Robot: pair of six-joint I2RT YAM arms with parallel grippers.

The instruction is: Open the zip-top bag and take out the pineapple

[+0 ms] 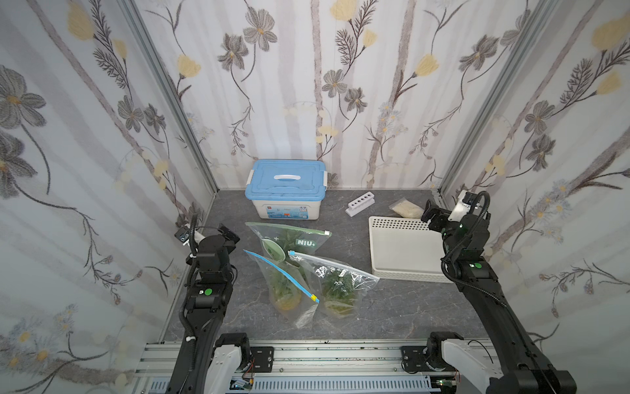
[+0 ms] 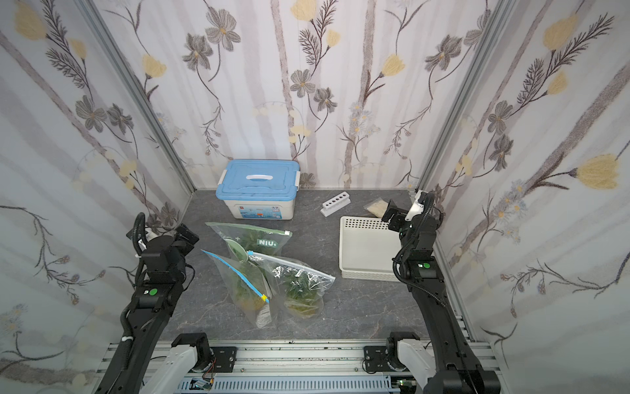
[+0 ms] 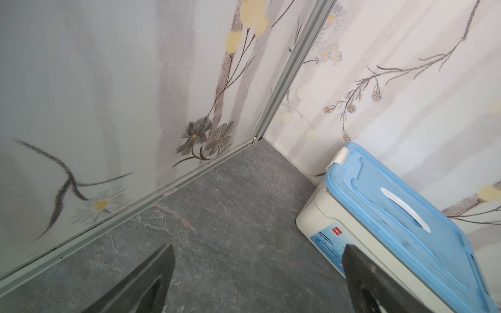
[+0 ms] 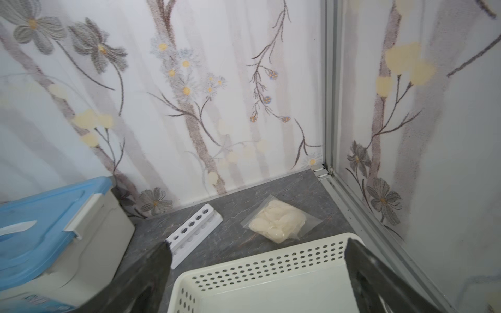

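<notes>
Three clear zip top bags overlap on the table, left of centre. The rear bag (image 1: 292, 233) has a green zip strip and NIU lettering, the front left bag (image 1: 281, 289) a blue strip with a yellow slider, the right one (image 1: 338, 289) a whitish strip with a blue slider. Green leafy shapes show through the plastic, with a yellowish body low in the front left bag; which holds the pineapple I cannot tell for sure. My left gripper is open and empty, left of the bags. Open and empty too, my right gripper hangs over the basket's right side.
A white basket (image 1: 407, 275) lies empty on the right. Behind stand a blue-lidded box (image 1: 285, 180), a white holed rack (image 1: 359, 204) and a small bag of pale pieces (image 1: 407, 208). Bare table separates bags and basket.
</notes>
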